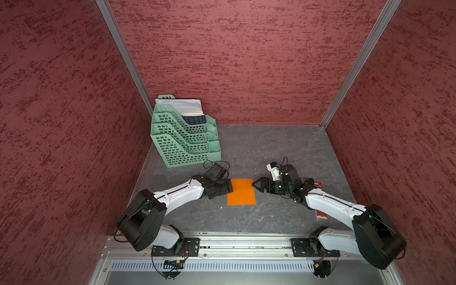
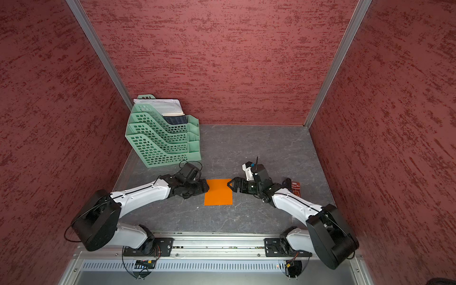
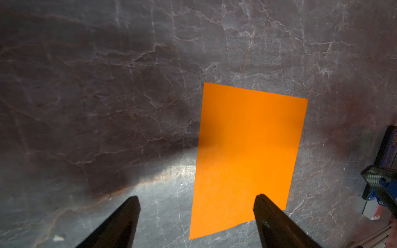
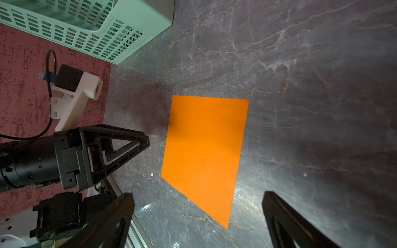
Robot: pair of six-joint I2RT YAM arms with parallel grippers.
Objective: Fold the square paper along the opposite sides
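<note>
A flat orange square of paper point(image 1: 241, 194) lies on the grey table between both grippers, unfolded. My left gripper point(image 1: 228, 186) hovers low at its left edge; in the left wrist view its fingers stand apart with nothing between them, the right finger point(image 3: 275, 223) overlapping the paper's lower corner in view. My right gripper point(image 1: 258, 185) is low at the paper's right edge; in the right wrist view its fingers are wide open and empty, with the paper seen beyond them.
A mint green file rack point(image 1: 185, 147) holding papers stands at the back left. Red items point(image 2: 295, 188) lie at the right, partly behind the right arm. The back middle and right of the table are otherwise clear.
</note>
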